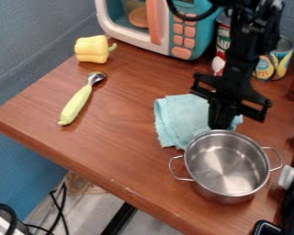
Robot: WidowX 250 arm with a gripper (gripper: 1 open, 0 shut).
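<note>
A black gripper (220, 115) points down over the right part of the light blue cloth (176, 117), just behind the steel pot (224, 169). Its fingertips are low at the cloth, and I cannot tell whether they are apart or closed on it. The pot has two side handles and looks empty.
A yellow pepper (92, 50) and a green-handled utensil (74, 103) lie on the wooden table (88, 138) at left. A toy microwave (162, 23) stands at the back, with cans (275, 61) at back right. Small bottles and a black appliance line the right edge.
</note>
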